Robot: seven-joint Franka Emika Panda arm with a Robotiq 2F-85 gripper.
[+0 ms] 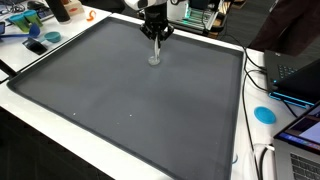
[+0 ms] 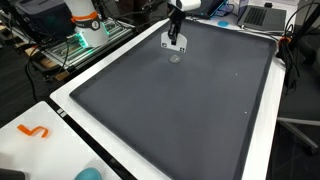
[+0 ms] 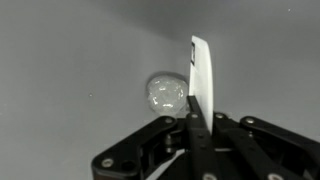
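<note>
My gripper is shut on a thin white card point(image 3: 202, 70), which points down from the fingers. In the second exterior view the card point(image 2: 174, 42) looks like a flat white plate hanging below the black gripper, with dark marks on it. A small clear, roundish object point(image 3: 167, 94) lies on the grey board just beside the card in the wrist view. From the first exterior view, this clear object point(image 1: 154, 61) sits near the board's back edge, right under the card's lower end. Whether the card touches it or the board, I cannot tell.
Most of the grey board point(image 1: 140, 105) is bare. Right of it, a blue disc point(image 1: 265, 115) lies on the white table near laptops and cables. Cups and other small items, including a teal one point(image 1: 52, 37), stand at the back left. An orange piece point(image 2: 33, 131) lies off the board.
</note>
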